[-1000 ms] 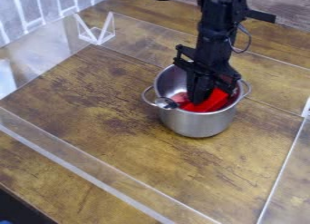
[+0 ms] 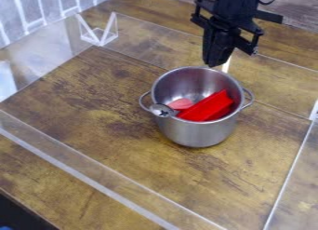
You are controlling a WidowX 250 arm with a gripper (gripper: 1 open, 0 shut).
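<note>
A steel pot (image 2: 192, 133) with two side handles stands on the wooden table. Inside it lie a red block (image 2: 209, 108), a smaller pinkish-red piece (image 2: 179, 104) and a round silver utensil head (image 2: 162, 110) at the left. My black gripper (image 2: 218, 57) hangs above and behind the pot at the top right, clear of its rim; whether its fingers are open or shut is hard to tell.
A white wire-like rack (image 2: 99, 31) stands at the back left. Clear plastic edging runs along the table's left and right sides. The wooden table (image 2: 74, 103) is bare on the left and in front.
My gripper has risen up and back out of the pot to above it. The red block is now fully visible inside, and the pot sits slightly differently.
</note>
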